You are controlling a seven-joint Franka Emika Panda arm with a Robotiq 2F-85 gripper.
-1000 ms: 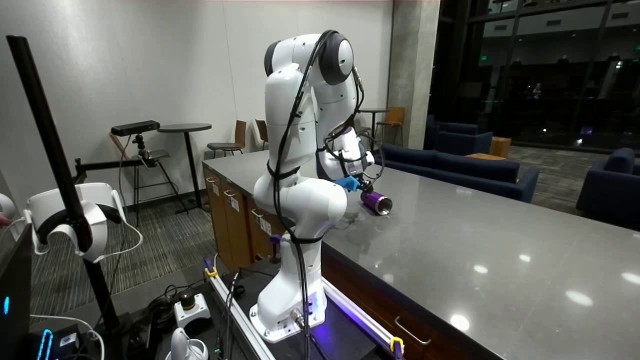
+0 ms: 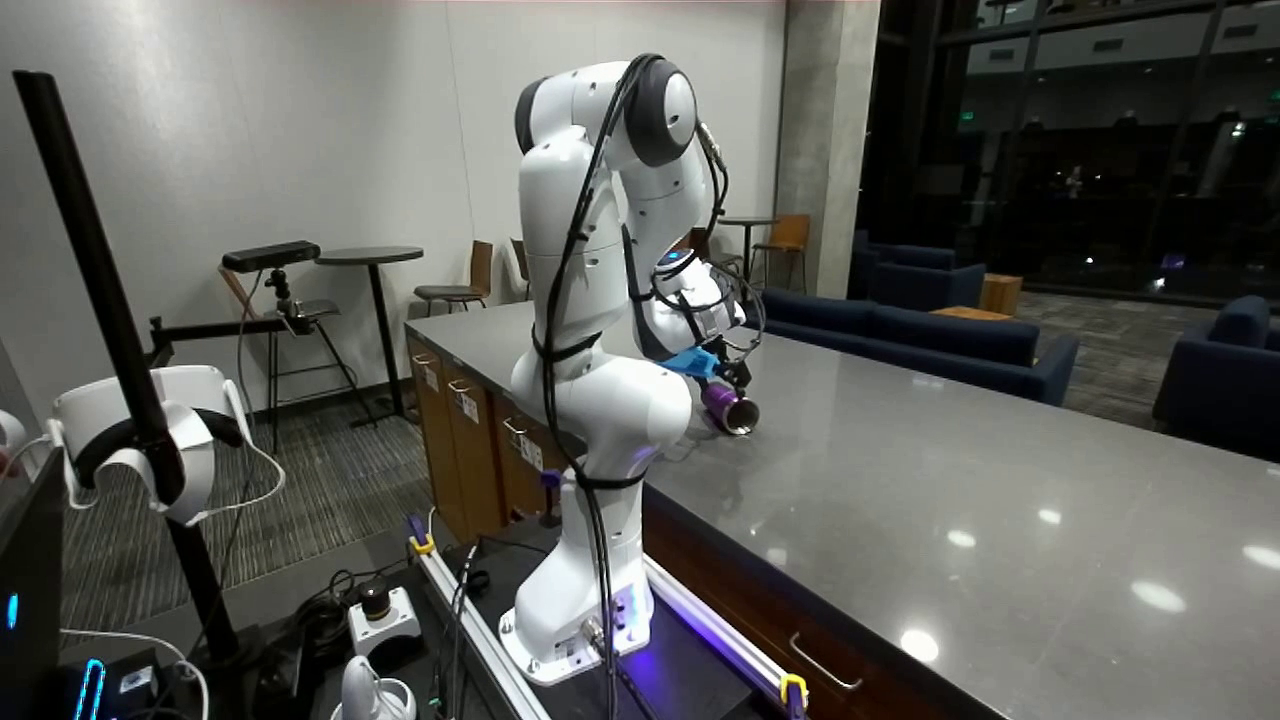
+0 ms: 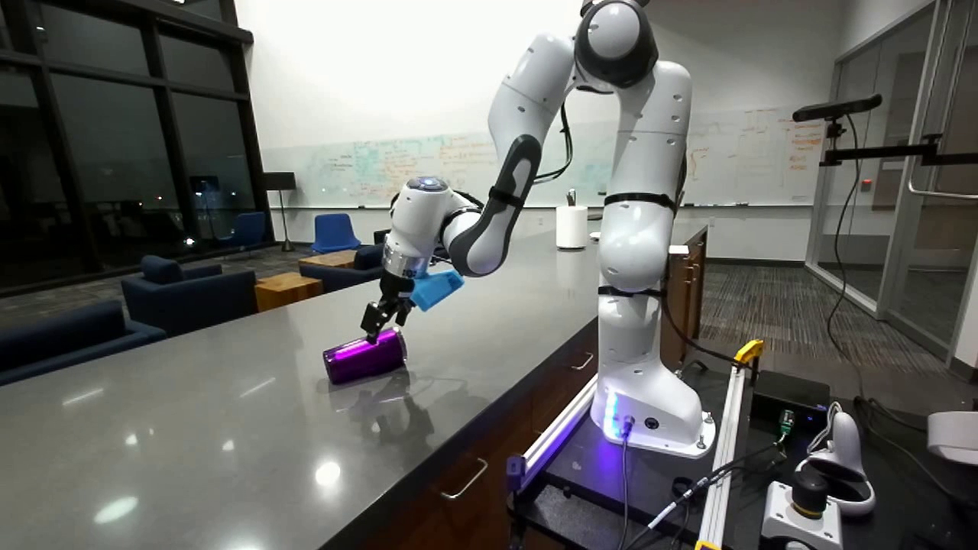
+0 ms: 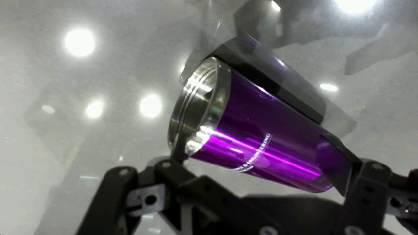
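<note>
A shiny purple metal tumbler [image 4: 254, 129] lies on its side on the grey countertop [image 3: 229, 394], its open steel mouth [image 4: 200, 105] toward the upper left in the wrist view. Close over it is my gripper, with its fingers [image 4: 351, 172] spread wide: one stands in front of the mouth's rim, the other in front of the base end. The gripper [image 3: 376, 330] looks to be touching the tumbler [image 3: 364, 357] or just above it in exterior view 2; contact cannot be made out for certain. In exterior view 1 the tumbler [image 2: 729, 409] shows below the gripper [image 2: 726, 378].
Beyond the tumbler the countertop is bare and glossy, with lamp reflections. A white canister [image 3: 571, 228] stands at its far end. A blue plastic block [image 3: 436, 289] sticks out from the wrist. Dark sofas [image 2: 900, 342] stand past the counter's far side.
In exterior view 1 the tumbler has shifted left, and has turned so its mouth faces the camera more. The upper arm has leaned slightly left.
</note>
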